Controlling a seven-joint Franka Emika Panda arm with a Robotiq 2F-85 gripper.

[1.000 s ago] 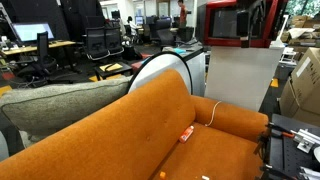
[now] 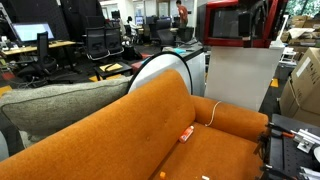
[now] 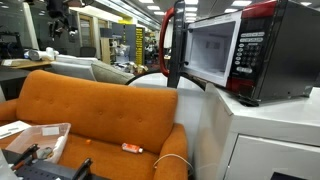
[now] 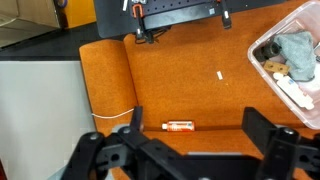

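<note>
My gripper is open over the orange couch [image 4: 190, 80], its two dark fingers wide apart with nothing between them. Below, in the wrist view, a small red-and-white tube [image 4: 179, 126] lies on the couch seat, well beneath the fingers. The same tube [image 3: 131, 148] shows near the seat's back in exterior view 2. At the wrist view's right edge, a clear bin [image 4: 299, 110] holds a grey cloth [image 4: 296, 54] and several small items. Both exterior views have the arm high up, at the top of the picture.
A red-and-black microwave [image 3: 250, 50] with its door open stands on a white cabinet [image 3: 224, 135] right of the couch. A thin white cable [image 3: 174, 157] lies over the seat's end. Grey cushions [image 2: 62, 108] sit behind the backrest. Much of the seat is bare.
</note>
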